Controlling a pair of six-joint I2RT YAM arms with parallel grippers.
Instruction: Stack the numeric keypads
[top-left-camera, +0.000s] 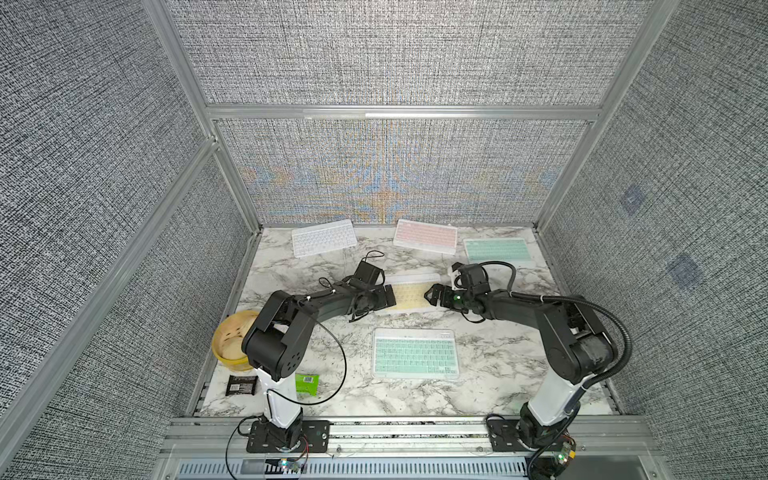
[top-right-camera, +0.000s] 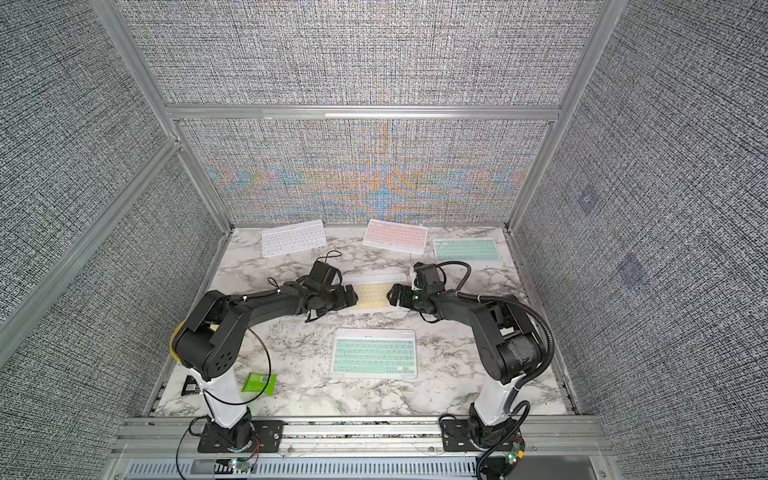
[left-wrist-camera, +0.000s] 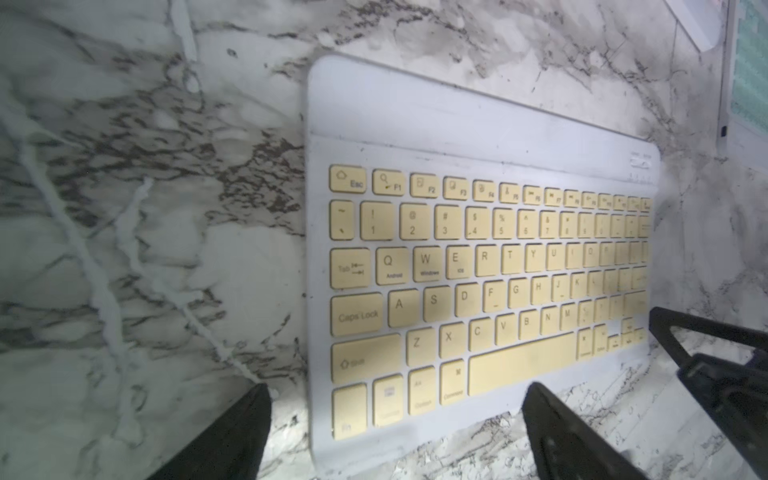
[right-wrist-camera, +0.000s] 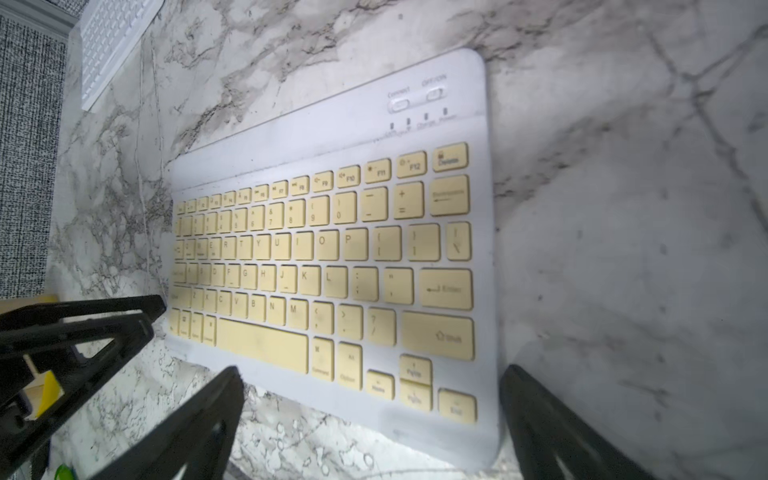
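Note:
A white keyboard with yellow keys (left-wrist-camera: 480, 264) lies flat in the middle of the table. At its left end is my left gripper, open, its blurred fingers spread around that end's lower corner area. On the opposite end my right gripper is open too, one finger just outside the right edge. Whether either finger touches the keyboard I cannot tell. Nearer the front lies a mint-key keyboard (top-left-camera: 415, 353). Along the back are a white keyboard (top-left-camera: 324, 238), a pink-key keyboard (top-left-camera: 425, 236) and another mint-key keyboard (top-left-camera: 497, 250).
A yellow bowl (top-left-camera: 227, 352) stands at the left edge, partly behind the left arm. A dark packet (top-left-camera: 241, 385) and a green packet (top-left-camera: 306, 383) lie at the front left. The table around the front keyboard is bare.

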